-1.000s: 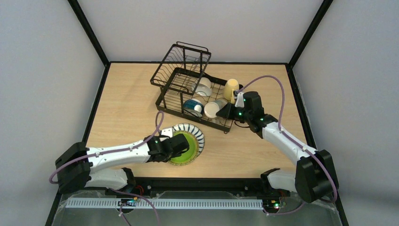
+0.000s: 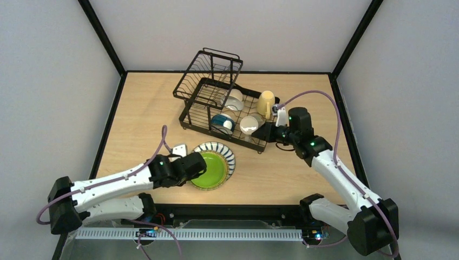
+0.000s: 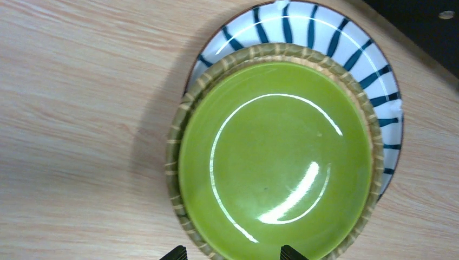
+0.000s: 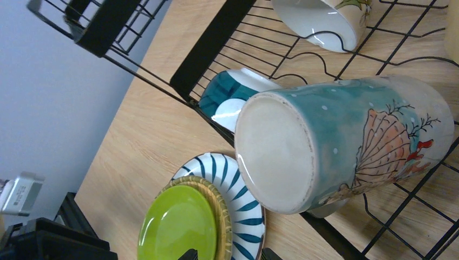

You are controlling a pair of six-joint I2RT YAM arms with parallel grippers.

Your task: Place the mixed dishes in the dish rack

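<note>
A green plate [image 3: 276,157] rests in a woven-rimmed holder [image 3: 173,157], stacked on a white plate with blue stripes [image 3: 387,105]. Over the stack's left side in the top view is my left gripper; its tips [image 3: 233,253] stand apart and empty. The black dish rack [image 2: 192,125] holds a seashell mug [image 4: 352,146] lying on its side, base toward the stack. My right gripper is open beside that mug at the rack's front right, nothing between its fingers. Further in the rack are a teal-and-white cup [image 4: 233,95], a white cup [image 2: 234,100] and a yellow mug [image 2: 265,102].
An upper wire tier [image 2: 208,76] overhangs the rack's left part. Bare table [image 2: 138,119] lies left of the rack, and another clear stretch [image 2: 281,179] lies right of the plates.
The left gripper has drawn back left, uncovering more of the green plate. The right gripper has shifted slightly right. The seashell mug sits a little further right than a second ago.
</note>
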